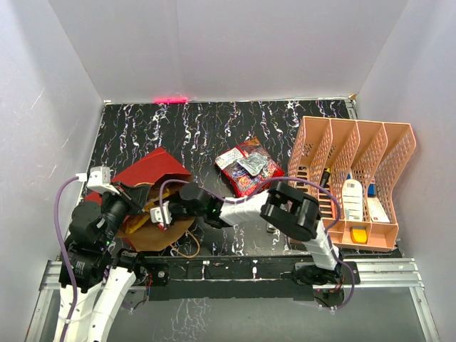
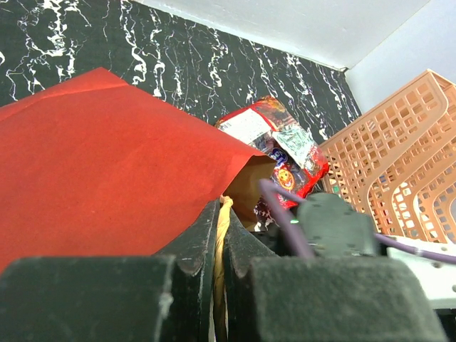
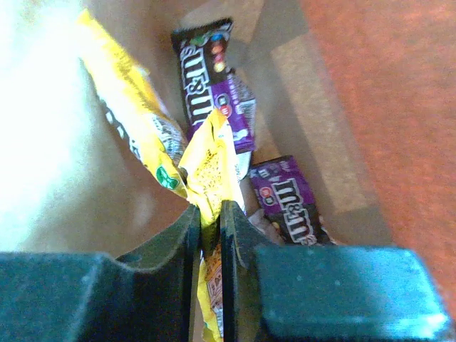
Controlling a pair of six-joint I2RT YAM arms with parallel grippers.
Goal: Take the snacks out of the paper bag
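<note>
The red paper bag (image 1: 146,169) lies open at the left. In the left wrist view my left gripper is shut on its twisted rope handle (image 2: 224,221) at the rim. My right gripper reaches into the bag, shut on a yellow snack packet (image 3: 214,164). Inside, another yellow packet (image 3: 132,107) and two purple M&M's packets (image 3: 203,78) (image 3: 288,203) show in the right wrist view.
One snack pack lies on the dark table, right of the bag. A peach divided basket (image 1: 388,171) with various items stands at the right. The back of the table is clear.
</note>
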